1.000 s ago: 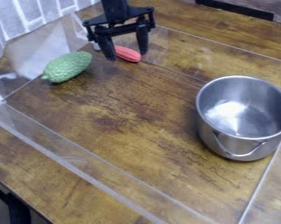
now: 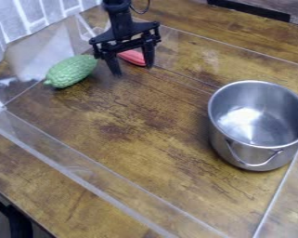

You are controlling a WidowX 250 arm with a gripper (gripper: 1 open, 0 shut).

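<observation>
The black gripper (image 2: pixel 131 58) hangs low over the back left of the wooden surface, its fingers apart on either side of a small pink object (image 2: pixel 135 58), which lies partly behind them. Whether the fingers touch it is unclear. A green bumpy vegetable toy (image 2: pixel 71 71) lies just to the left of the gripper.
A steel pot (image 2: pixel 255 118) stands empty at the right. Clear plastic edging runs around the wooden work area (image 2: pixel 133 139). A pale curtain (image 2: pixel 21 23) is at the back left. The middle of the surface is free.
The gripper has moved lower and slightly toward the front over the pink object. The green toy and pot are unmoved.
</observation>
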